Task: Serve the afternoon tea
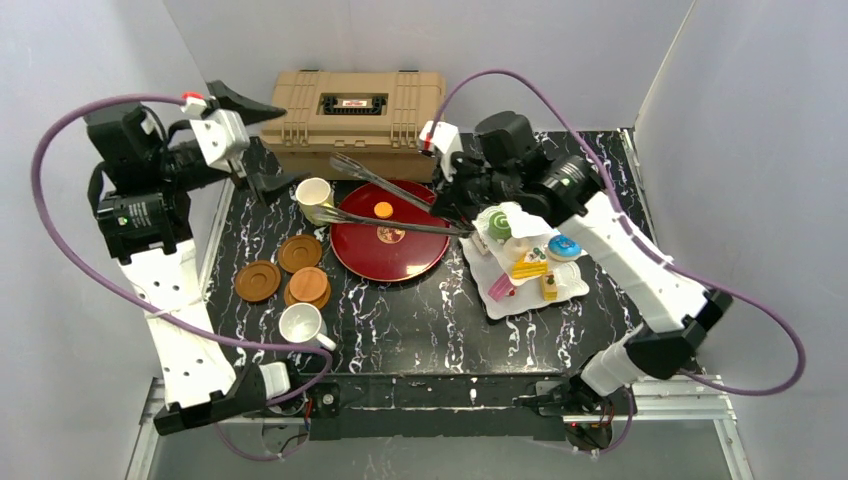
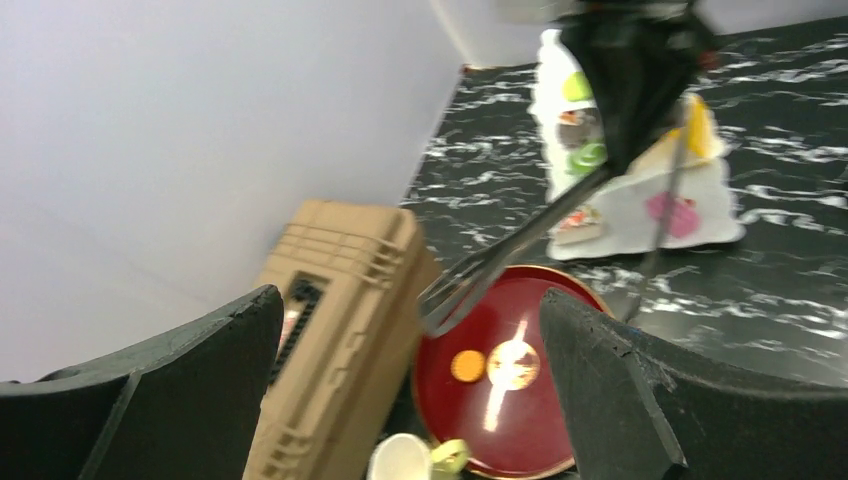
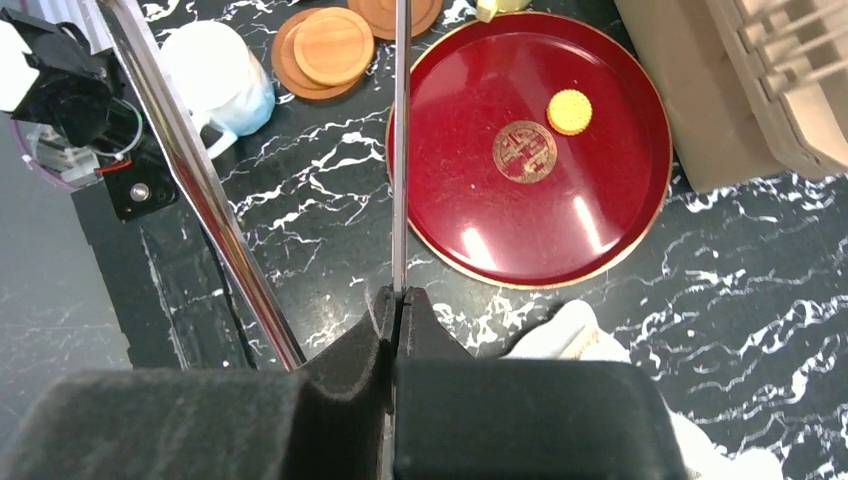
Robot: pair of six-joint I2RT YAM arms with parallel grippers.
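Metal tongs (image 1: 385, 222) reach leftward above the red plate (image 1: 372, 262), arms spread apart, held by my right gripper (image 1: 458, 205), which is shut on one arm. In the right wrist view, that tong arm (image 3: 401, 150) runs up from between the fingers. My left gripper (image 1: 275, 148) stands open and empty at the back left, above the case's left side. A round yellow biscuit (image 3: 570, 112) lies on the plate. The white tiered cake stand (image 1: 573, 290) at the right carries cakes, including a yellow slice (image 1: 530, 262); the right arm covers part of it.
A tan case (image 1: 390, 125) stands behind the plate. Along the left are a yellow-handled cup (image 1: 315, 196), wooden coasters (image 1: 258, 281) and a white cup (image 1: 301, 325). Bare marble lies at the front centre.
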